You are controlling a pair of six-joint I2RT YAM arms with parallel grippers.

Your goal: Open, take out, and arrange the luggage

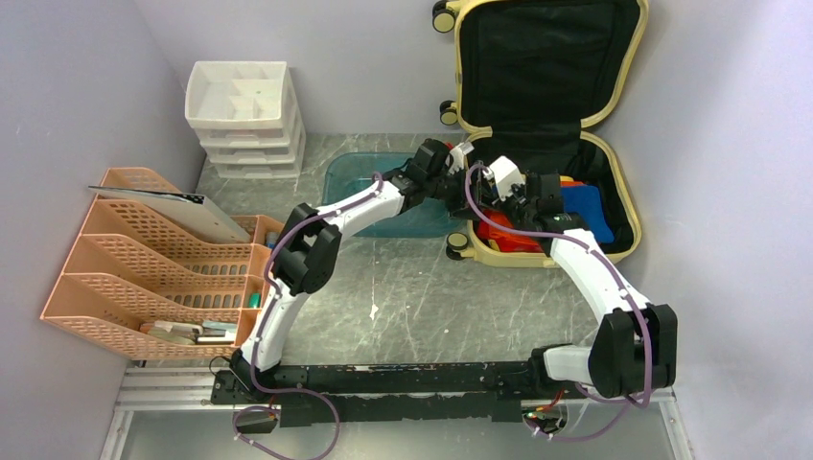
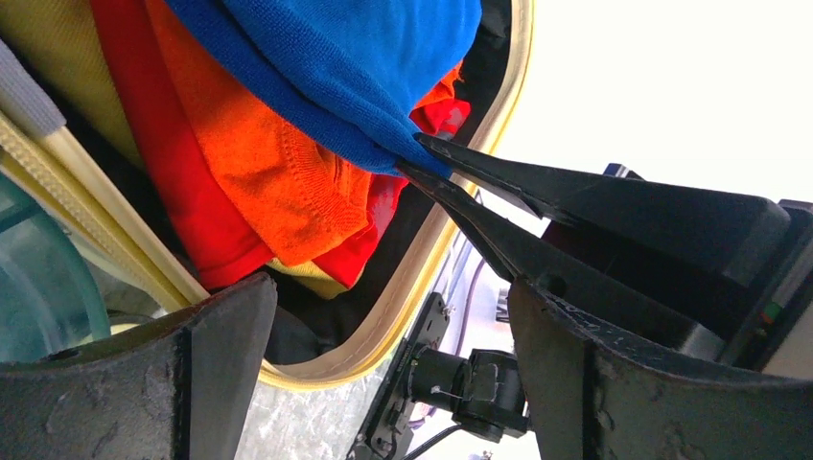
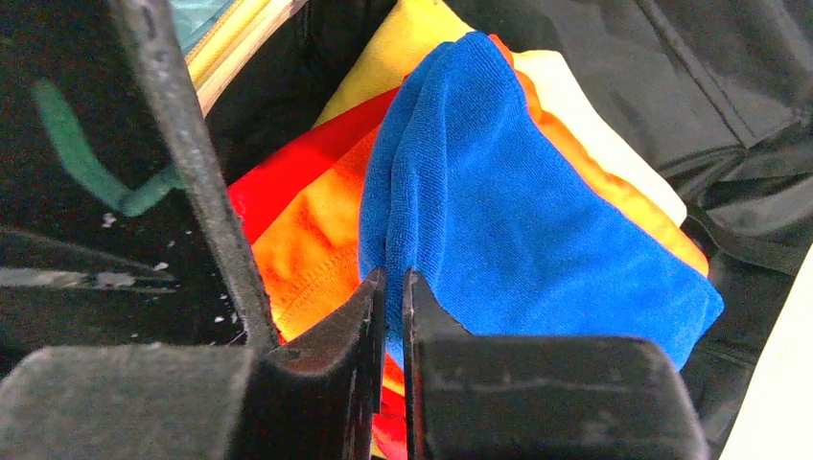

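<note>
The suitcase (image 1: 627,192) stands open at the right, yellow-rimmed, its lid raised at the back. Inside lies a stack of folded clothes, with a blue cloth (image 3: 537,220) on top of orange (image 2: 273,172) and red ones. My right gripper is shut on a pinched fold along the blue cloth's edge. Its black tips grip the cloth in the left wrist view too. Wide apart are the fingers of my left gripper, with nothing held between them, over the suitcase's left side. One left finger (image 3: 197,182) looms large beside the cloth in the right wrist view.
A teal translucent bin (image 1: 337,180) sits directly left of the suitcase, partly beneath my left arm. Farther left are a white drawer unit (image 1: 240,125) and an orange file rack (image 1: 101,249). The grey table (image 1: 403,307) is clear in front.
</note>
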